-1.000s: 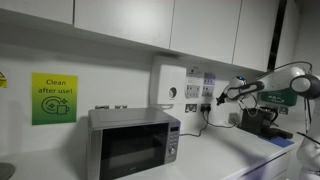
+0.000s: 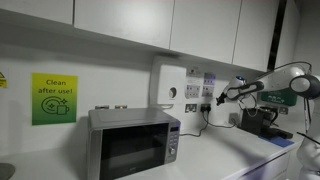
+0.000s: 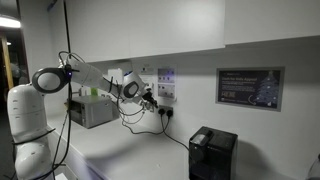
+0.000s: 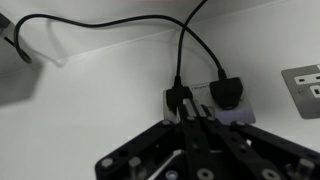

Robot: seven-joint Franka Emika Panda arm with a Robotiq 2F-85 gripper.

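In the wrist view, my gripper is shut, and nothing shows between its fingers. Behind its tips, two black plugs sit in a wall socket: the left plug (image 4: 179, 97) and the right plug (image 4: 227, 92), each with a black cable. The fingertips overlap the socket plate (image 4: 246, 114) between the plugs; whether they touch it I cannot tell. From the side, the gripper (image 2: 220, 100) is small and points at the wall sockets. The other outside view has the gripper (image 3: 152, 104) near the wall, beside the socket panels.
A second socket (image 4: 305, 86) is at the right of the wrist view. The microwave (image 2: 131, 142) stands on the white counter (image 2: 215, 150), whose middle is clear. A black appliance (image 3: 212, 154) stands near the wall. Cupboards (image 2: 205, 30) hang above, and a loose cable (image 4: 110, 20) arches across the wrist view.
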